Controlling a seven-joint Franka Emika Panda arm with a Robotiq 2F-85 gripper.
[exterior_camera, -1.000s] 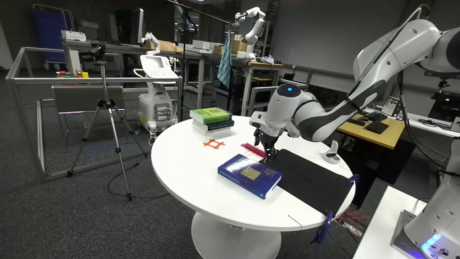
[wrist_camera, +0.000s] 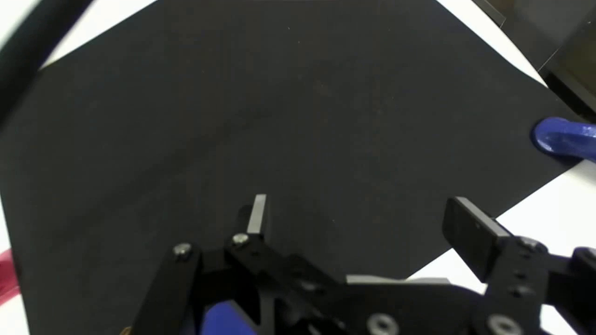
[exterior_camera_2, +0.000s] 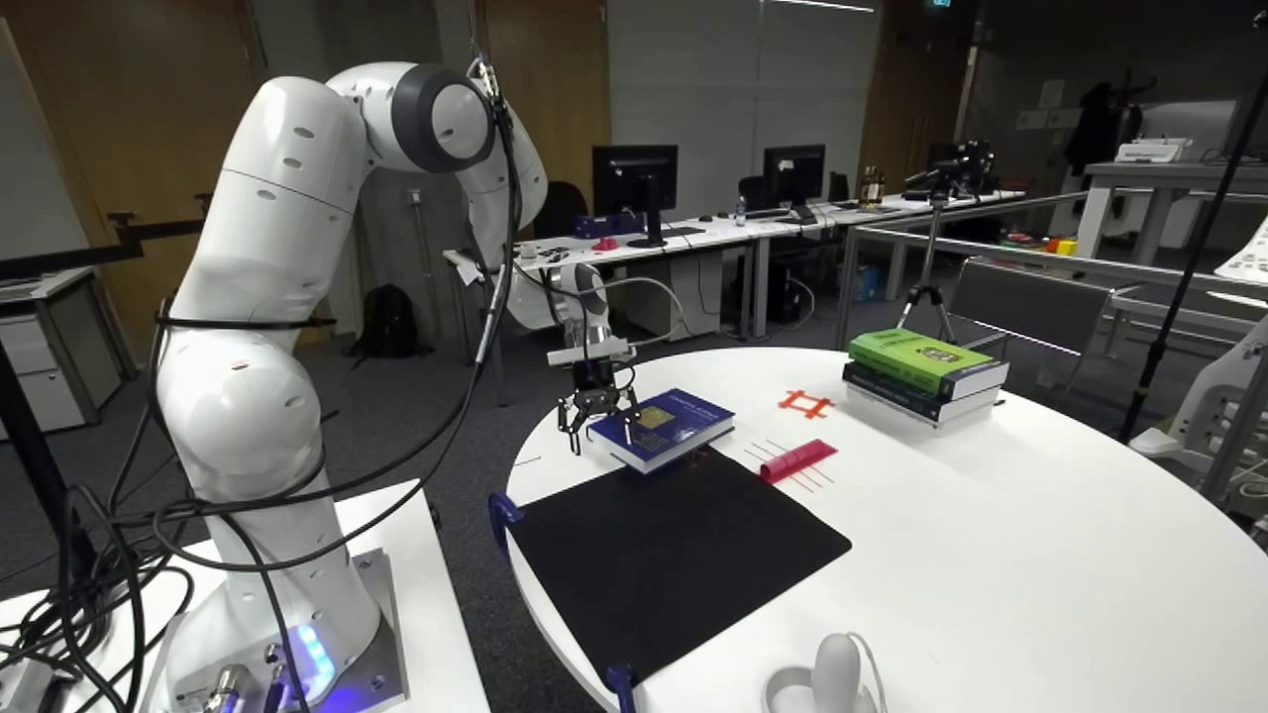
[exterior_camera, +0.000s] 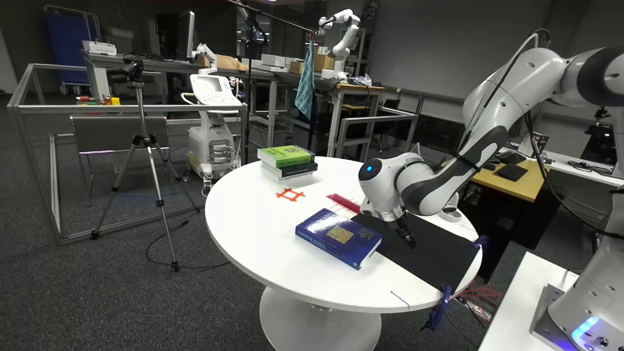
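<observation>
A thick blue book (exterior_camera: 340, 239) lies flat on the round white table (exterior_camera: 245, 234), beside and partly over the edge of a black mat (exterior_camera: 430, 251). My gripper (exterior_camera_2: 602, 438) hangs low near that book's short end, and exterior view 2 shows its fingers spread. From the wrist, the gripper looks open, with only the black mat visible beyond the gap. A small patch of the blue book (wrist_camera: 223, 319) shows at the bottom, behind the gripper's linkage. Whether the fingers touch the book cannot be told.
Stacked books, green on top (exterior_camera_2: 927, 362), stand at the table's far side. A red strip (exterior_camera_2: 798, 459) and an orange tape mark (exterior_camera_2: 807, 404) lie between. Blue clamps (exterior_camera_2: 504, 518) hold the mat at the table edge. A white controller (exterior_camera_2: 835, 671) stands near the rim.
My gripper has swung from beside the red strip to over the mat, rightward and nearer in exterior view 1, and its wrist has tilted. The blue book has not moved.
</observation>
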